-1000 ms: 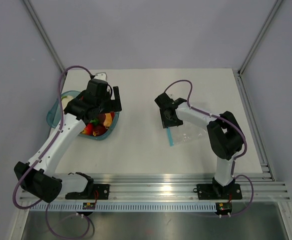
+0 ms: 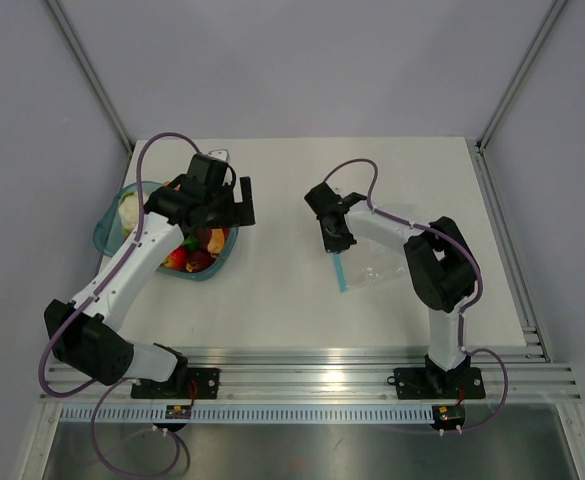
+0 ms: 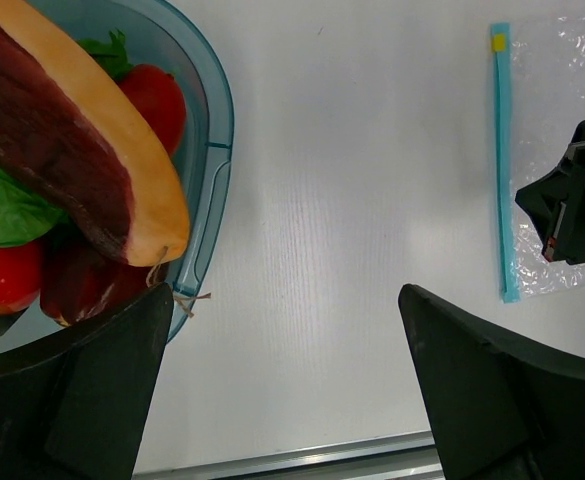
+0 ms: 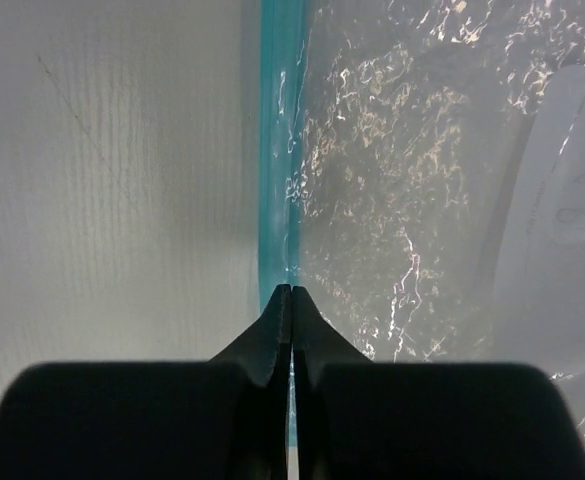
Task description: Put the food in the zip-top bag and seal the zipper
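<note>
A clear zip top bag (image 2: 377, 262) lies flat on the table, its teal zipper strip (image 3: 505, 160) along the left side. A yellow slider (image 3: 499, 42) sits at the strip's far end in the left wrist view. Over the strip, my right gripper is shut, with nothing showing between its fingertips. A teal bin (image 3: 217, 130) at the left holds the food, including a brown-and-tan piece like meat (image 3: 102, 130), a red tomato (image 3: 157, 105) and green leaves (image 3: 7, 205). My left gripper is open above the bin's right edge, holding nothing.
Between the bin and the bag the white table (image 2: 282, 250) is clear. A metal rail (image 2: 302, 358) runs along its front edge. A bit of twine (image 3: 184, 297) hangs over the bin's rim.
The left gripper has shifted a little to the right over the bin's edge. My right gripper has moved slightly left toward the zipper strip. Bag and food look the same.
</note>
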